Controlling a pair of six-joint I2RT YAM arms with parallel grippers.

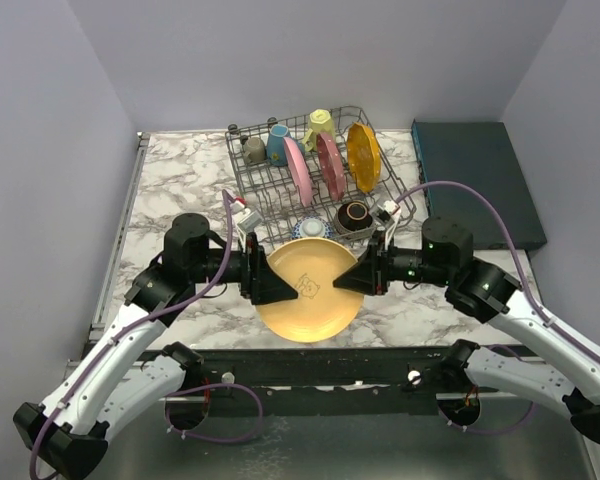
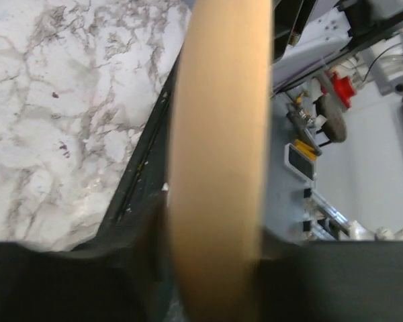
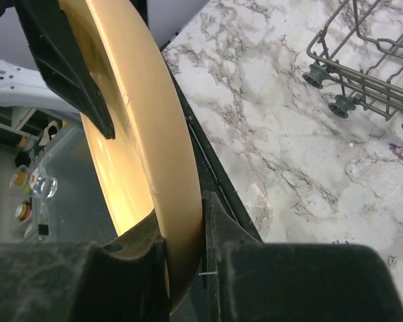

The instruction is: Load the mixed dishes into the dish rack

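A pale yellow plate (image 1: 310, 310) is held between both grippers in front of the rack. My right gripper is shut on its rim, which rises through the right wrist view. At the plate's left side is my left gripper (image 1: 285, 290); in the left wrist view its fingers are blurred around the rim, part open. The dish rack (image 1: 255, 180) holds pink plates (image 1: 298, 175), an orange plate (image 1: 365, 155), mugs (image 1: 276, 145), a dark bowl (image 1: 353, 215) and a small blue-patterned bowl (image 1: 312, 229).
A dark green slab (image 1: 475, 180) lies right of the rack. Marble counter (image 1: 160, 170) is clear left of the rack and along the front, above a dark front edge (image 1: 310, 368).
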